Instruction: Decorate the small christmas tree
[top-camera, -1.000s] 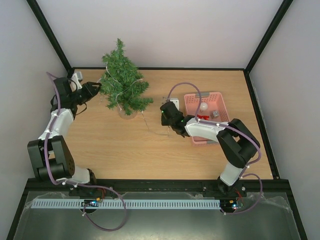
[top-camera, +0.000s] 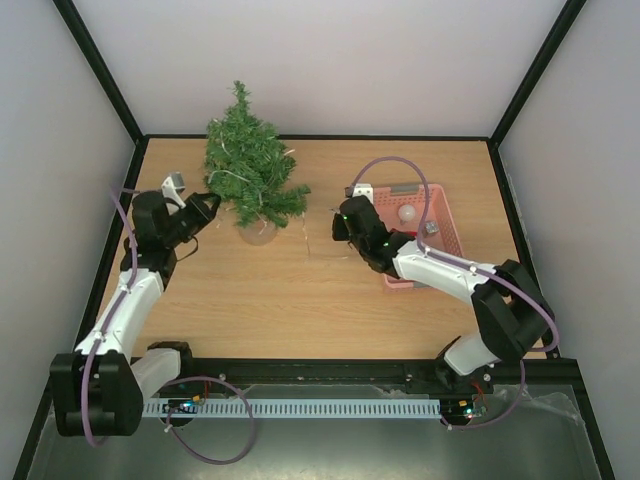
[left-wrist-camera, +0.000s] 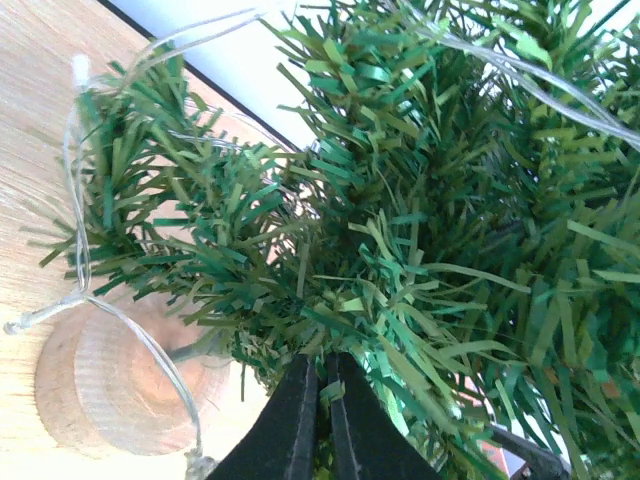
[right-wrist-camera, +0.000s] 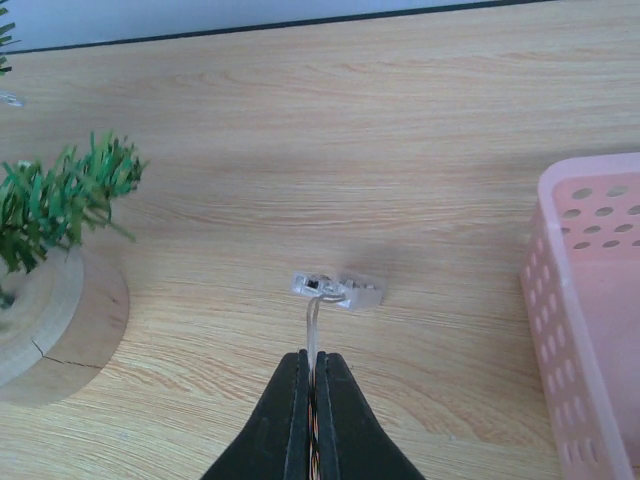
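The small green tree (top-camera: 250, 165) stands in a round wooden base (top-camera: 255, 232) left of centre, with a pale light wire on its branches. My left gripper is shut among the lower branches at the tree's left side; greenery hides whether anything is between its fingers. My right gripper is shut on the thin wire (right-wrist-camera: 312, 325) over the table right of the tree. The wire runs to a small clear connector piece (right-wrist-camera: 355, 293) beyond the fingertips.
A pink basket (top-camera: 445, 215) at the right holds a white ball (top-camera: 407, 213) and other small items, partly behind the right arm. The wooden table's front middle (top-camera: 280, 310) is clear. Dark frame edges and walls enclose the table.
My left gripper has moved right and toward the front, into the tree's side. My right gripper has moved a little to the right with the wire.
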